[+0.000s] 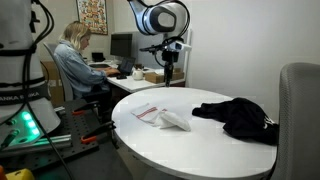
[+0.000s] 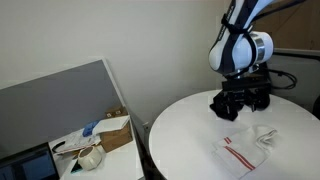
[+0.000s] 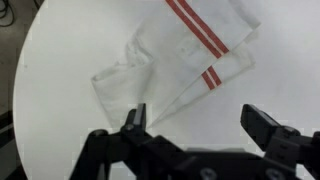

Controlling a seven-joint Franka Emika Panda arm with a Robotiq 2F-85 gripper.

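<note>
A white towel with red stripes (image 1: 160, 116) lies on the round white table, its near end folded over and bunched. The wrist view shows the same striped towel (image 3: 180, 60) below and beyond the fingers, with its bunched part toward the left. My gripper is open, with only bare table visible between its fingertips. Above the table's far side hangs the gripper (image 1: 168, 80), clear of the towel. In one exterior view the towel (image 2: 242, 152) lies in front of the arm.
A black cloth (image 1: 245, 120) lies crumpled on the right of the white table (image 1: 190, 150). A grey chair back (image 1: 298, 120) stands at the right edge. A person (image 1: 75, 60) sits at a desk behind. The table's front is clear.
</note>
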